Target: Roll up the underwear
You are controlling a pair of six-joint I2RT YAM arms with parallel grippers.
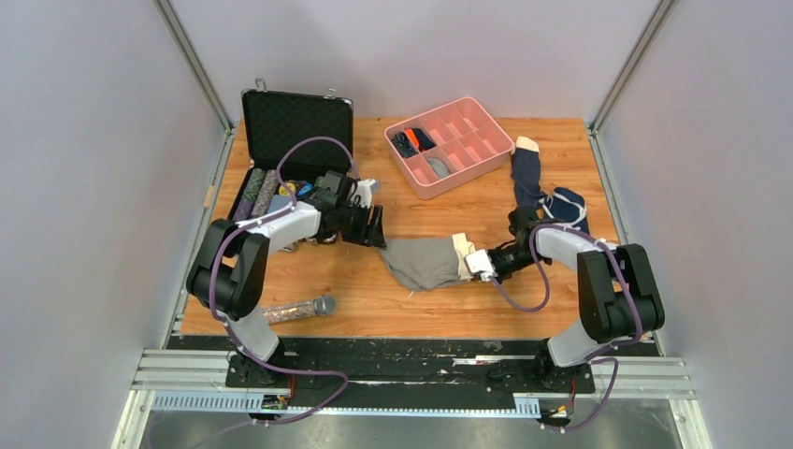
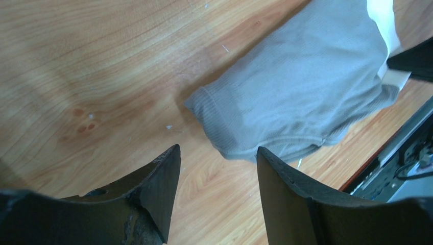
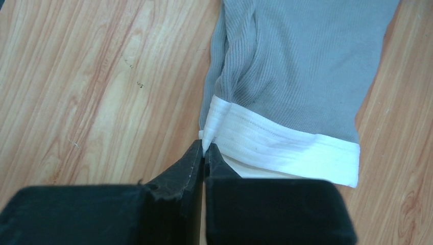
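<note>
The grey underwear [image 1: 423, 261] lies folded over in the middle of the table, its white waistband [image 3: 286, 145] on the right side. At the near corner of that band, my right gripper is shut on a pinch of the fabric, which is folded up between the fingertips. My left gripper stands open off the opposite, grey end of the underwear [image 2: 301, 76]. A cloth corner shows beyond and between its fingers, not gripped.
A pink divided box [image 1: 486, 163] with a few rolled items stands at the back. Dark blue garments [image 1: 526, 174] lie at the back right. An open black case [image 1: 301, 133] is at the back left, and a glittery bottle [image 1: 297, 311] lies at the front left.
</note>
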